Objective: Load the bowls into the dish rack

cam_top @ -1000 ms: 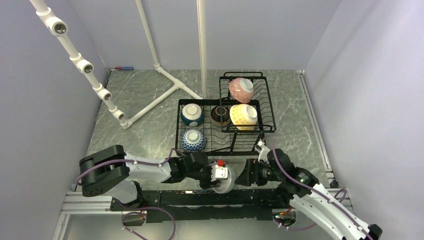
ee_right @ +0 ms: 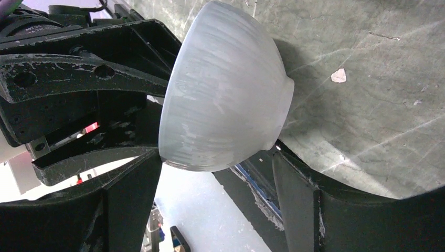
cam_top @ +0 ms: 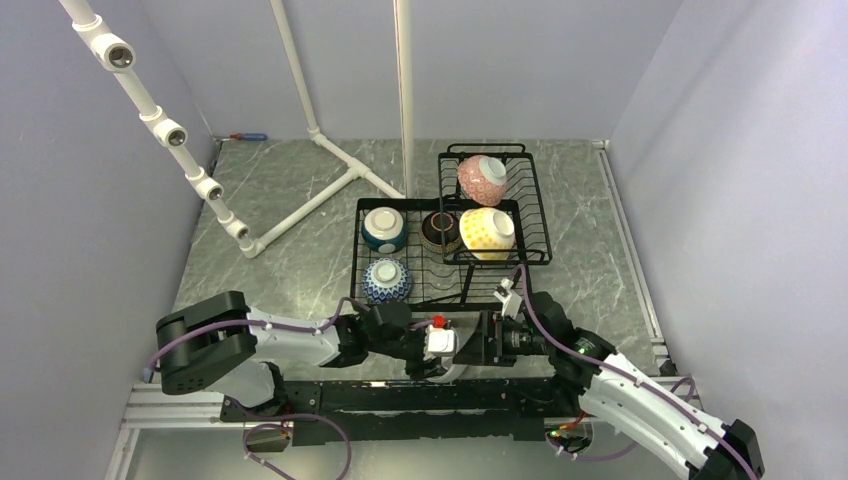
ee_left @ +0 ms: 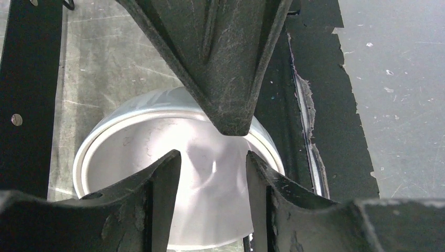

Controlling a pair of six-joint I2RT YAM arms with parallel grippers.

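Observation:
A white bowl (ee_right: 225,89) is tipped on its side between my two grippers at the near edge below the rack (cam_top: 353,262). In the left wrist view, the bowl (ee_left: 136,152) has its rim beside the fingertips of my left gripper, which stands part open; whether they grip it is unclear. My right gripper is open around the bowl's side, one fingertip at the rim, the other near the foot.
The rack holds blue-patterned (cam_top: 386,285), teal (cam_top: 383,236), dark (cam_top: 439,232), yellow-dotted (cam_top: 484,233) and pink (cam_top: 481,182) bowls. White pipes (cam_top: 310,205) stand behind left; bare counter lies right of the rack.
My right gripper has moved slightly left, closer over the white bowl. My left arm has shifted slightly; the racked bowls are unchanged.

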